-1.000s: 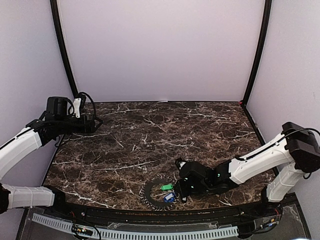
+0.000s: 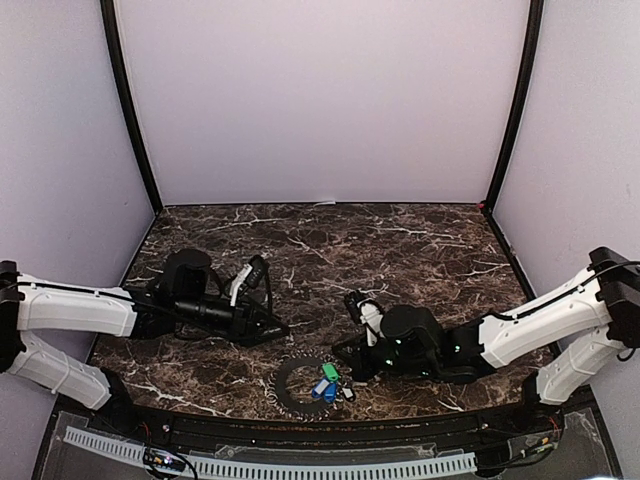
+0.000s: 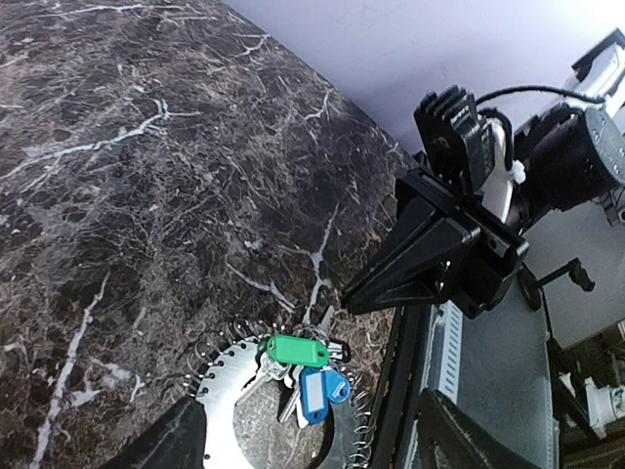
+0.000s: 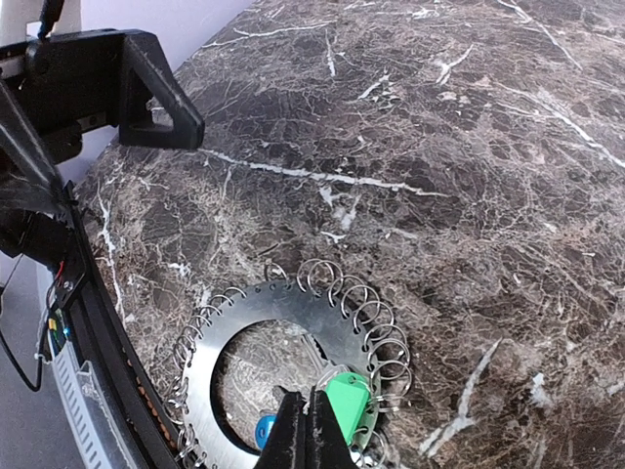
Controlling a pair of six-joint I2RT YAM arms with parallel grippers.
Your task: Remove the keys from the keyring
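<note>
A flat metal keyring (image 2: pixel 283 383) edged with small wire loops lies near the table's front edge. Keys with a green head (image 3: pixel 298 350), a blue head with a pale label (image 3: pixel 313 396), a round blue head (image 3: pixel 337 384) and a black head (image 3: pixel 338 350) cluster at one side of it. My right gripper is shut, its tips overlapping the green head in the right wrist view; nothing shows between them. To the left and behind the ring, my left gripper (image 2: pixel 284 332) stands part open and empty, its fingers (image 3: pixel 176 435) apart in its wrist view.
Dark marble tabletop (image 2: pixel 330 250) is bare behind and to both sides of the ring. A black rail (image 2: pixel 300 428) and a white slotted strip (image 2: pixel 270 467) run along the front edge, close to the ring. Both arms stand near each other.
My left arm has swung from the back left towards the front and right, nearing the ring. The ring has shifted slightly left, and the green key has turned. The right gripper has moved a little left. Its fingers closed at the cluster of keys but caught none of them.
</note>
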